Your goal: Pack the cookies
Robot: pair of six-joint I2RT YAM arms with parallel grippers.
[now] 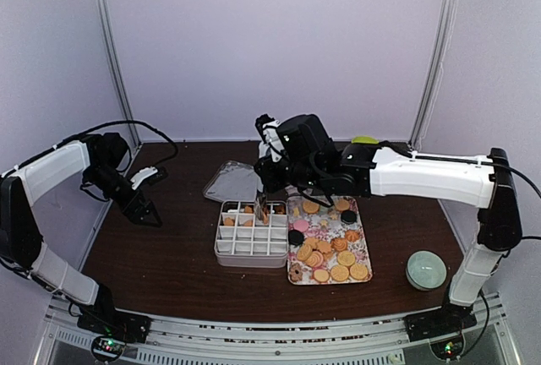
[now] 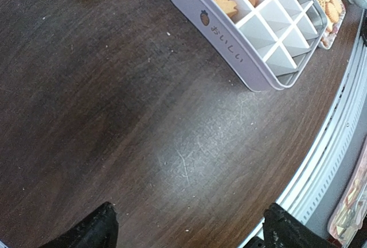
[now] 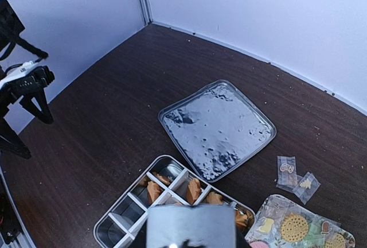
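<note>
My right gripper [image 1: 270,172] is shut on a pale-handled pair of tongs [image 3: 192,225], its handle blurred and close to the lens in the right wrist view. The tongs' tips point down into the back right of the divided lilac box [image 1: 251,259]. Whether a cookie sits between those tips cannot be told. Several brown cookies [image 2: 226,6] lie in the box's back compartments, while the front ones look empty. To the box's right, the flowered tray [image 1: 365,276] carries many cookies [image 1: 339,273]. Far to the left, my left gripper hangs open and empty above the table.
The clear lid [image 3: 221,127] lies behind the box. Two small packets [image 3: 287,172] rest behind the tray. A pale green bowl [image 1: 426,270] stands at the right. Bare table [image 2: 143,116] lies left of the box.
</note>
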